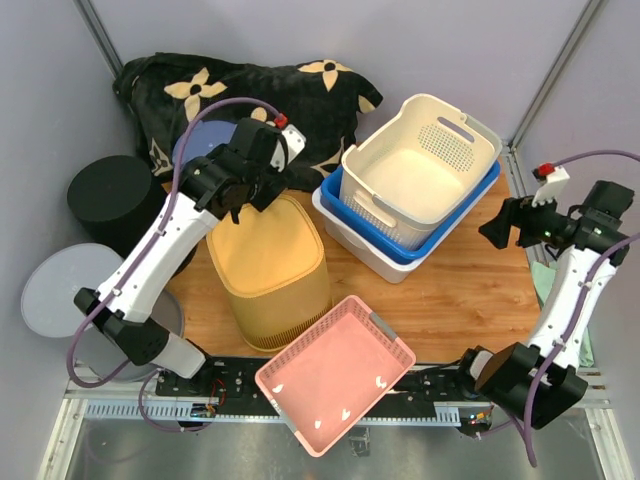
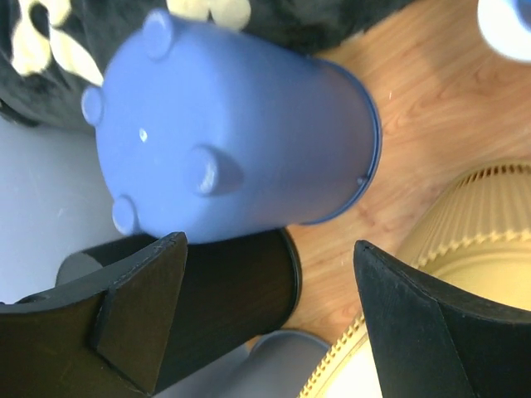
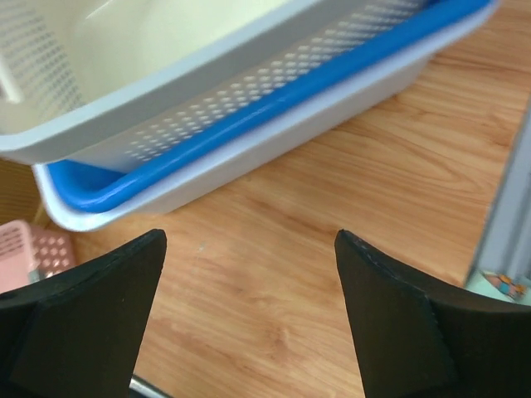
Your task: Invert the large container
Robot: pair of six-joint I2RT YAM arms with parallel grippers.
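Observation:
The yellow container point(image 1: 265, 255) stands at left of centre, its closed flat face up. My left gripper point(image 1: 249, 211) is above its back edge, open and empty; the left wrist view shows fingers point(image 2: 124, 307) apart, the container's rounded yellow side point(image 2: 473, 240) at lower right. To the right, a cream basket point(image 1: 425, 165) sits open side up, inside a blue tub point(image 1: 335, 205) and a white one point(image 1: 385, 268). My right gripper point(image 1: 508, 239) hangs right of this stack, over bare wood, its fingers point(image 3: 398, 307) apart and nothing between them. Which container is the large one, I cannot tell.
Behind my left gripper is a blue bin point(image 2: 241, 124), round feet showing on its base. A black bin point(image 1: 115, 200) and grey round items point(image 1: 65, 285) fill the left side. A pink basket point(image 1: 335, 375) overhangs the front edge. Bare wood point(image 1: 480, 310) lies at right.

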